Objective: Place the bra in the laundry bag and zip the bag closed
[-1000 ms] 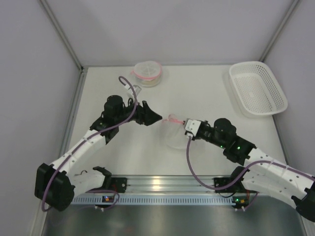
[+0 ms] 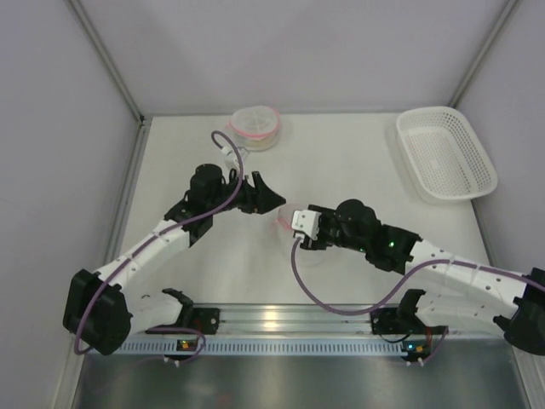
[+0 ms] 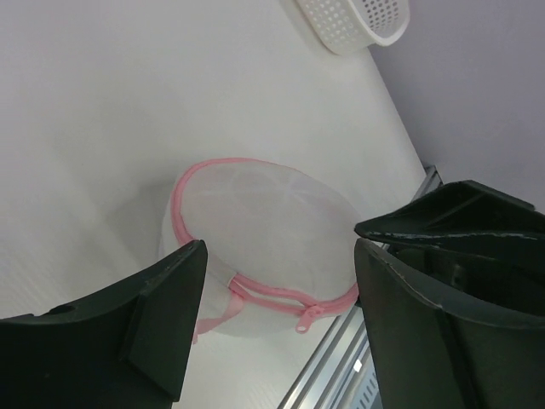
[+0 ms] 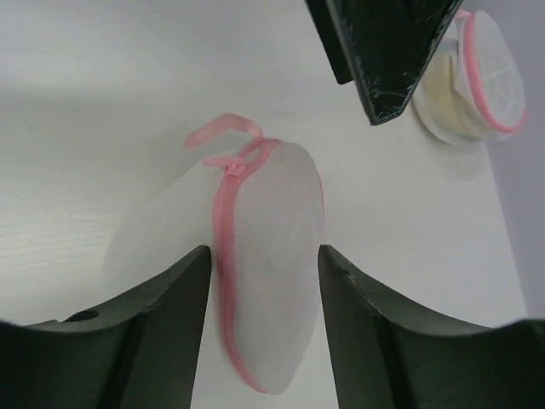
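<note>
A white mesh laundry bag [image 2: 289,217] with pink trim lies between my two grippers, partly under the right arm. Its pink zip [image 3: 272,294] shows in the left wrist view, with the zip pull [image 3: 309,319] toward the right end and a pink tab [image 3: 220,319] at the left. My left gripper stands open above the bag, nothing held. In the right wrist view, my right gripper has its fingers apart, the bag and zip showing beyond them; no grip on the fabric is visible. No bra can be made out.
Another round mesh bag [image 2: 255,123] with a pink zip and something beige inside sits at the back. A white perforated basket [image 2: 445,153] stands at the back right. Bare table [image 2: 349,158] lies between them. Both grippers are close together.
My right gripper has shifted left over the bag, hiding more of it.
</note>
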